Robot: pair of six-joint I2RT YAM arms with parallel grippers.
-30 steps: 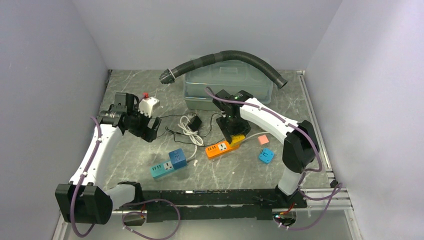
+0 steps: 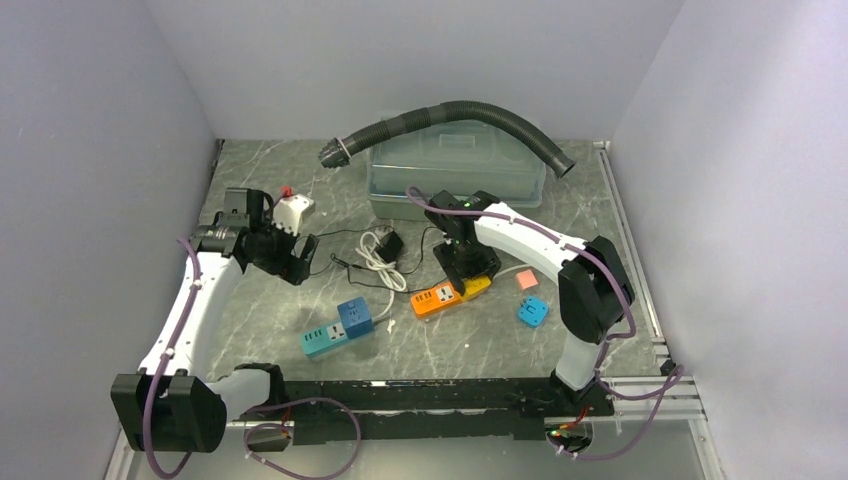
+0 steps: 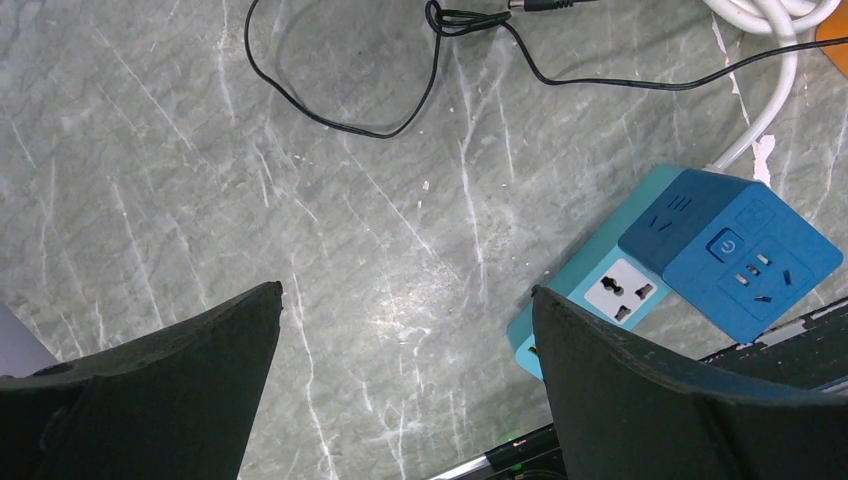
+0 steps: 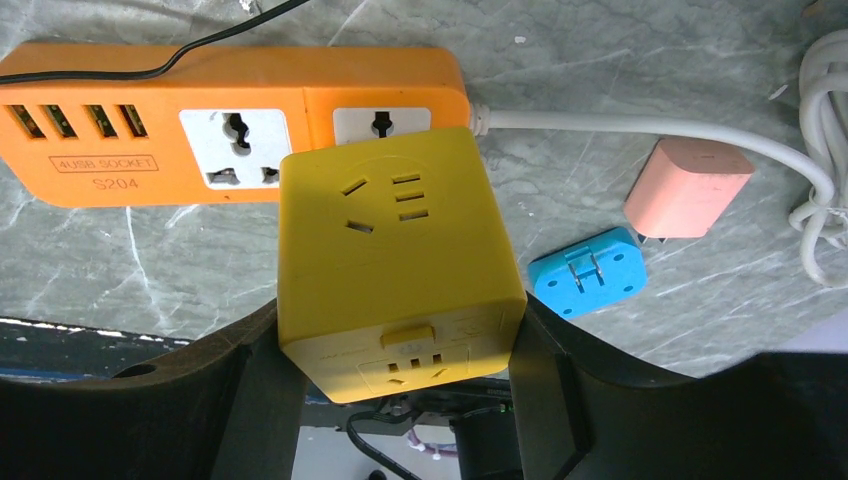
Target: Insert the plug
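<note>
The yellow cube plug [image 4: 400, 230] sits at the right end of the orange power strip [image 4: 230, 70], over part of its right-hand socket; its prongs are hidden, so how deep they sit cannot be told. My right gripper has one finger on either side of the cube, with no clear gap showing; whether it grips firmly is unclear. In the left wrist view, my left gripper stands open above bare table, empty. Right of it, a blue cube plug [image 3: 735, 250] sits on the teal power strip [image 3: 590, 280].
A light-blue plug [image 4: 588, 272] and a pink plug [image 4: 690, 187] lie right of the yellow cube. A black adapter [image 2: 389, 247] and coiled white cord [image 2: 385, 268] lie between the arms. At the back stands a clear bin [image 2: 456, 165] under a black hose [image 2: 455, 112].
My right gripper has come slightly down toward the front with the yellow cube, which now looks lower at the orange strip's right end. The left arm has barely shifted.
</note>
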